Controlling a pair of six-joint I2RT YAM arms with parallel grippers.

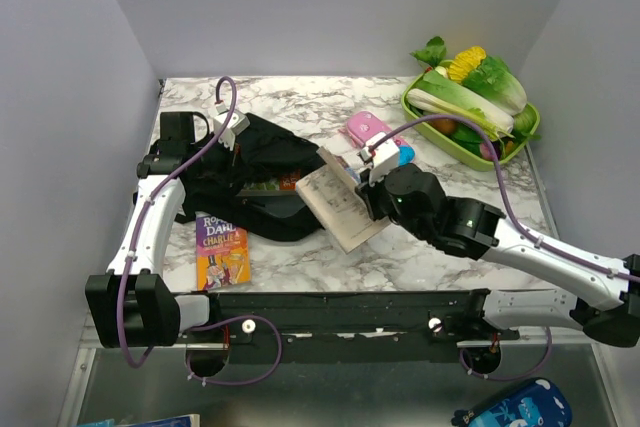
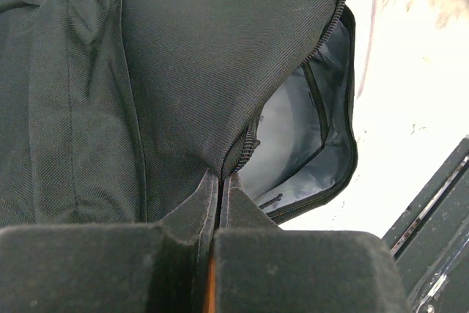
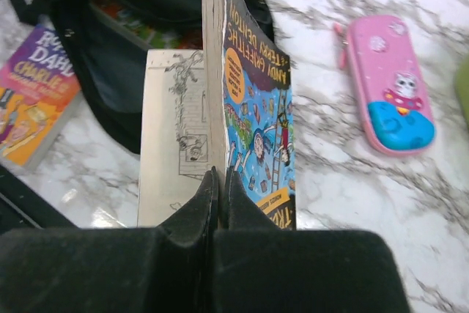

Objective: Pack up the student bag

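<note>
The black bag point(image 1: 275, 225) lies at the left with its mouth open, a book point(image 1: 262, 188) showing inside. My left gripper is shut on the bag's dark edge, beside the zip. To the right of the bag, the treehouse-style book point(image 3: 256, 133) hangs tilted from my right gripper, which pinches it thinly. Its pages point(image 1: 338, 205) are splayed and its far corner is close to the bag's opening. An orange-and-purple Roald Dahl book point(image 1: 221, 250) lies flat before the bag. A pink pencil case point(image 1: 366, 128) rests behind the held book.
A green basket of vegetables point(image 1: 444, 143) fills the back right. A blue pencil case point(image 1: 520, 407) sits below the table's front edge, at lower right. Bare marble lies between the pink case and the basket, and along the front.
</note>
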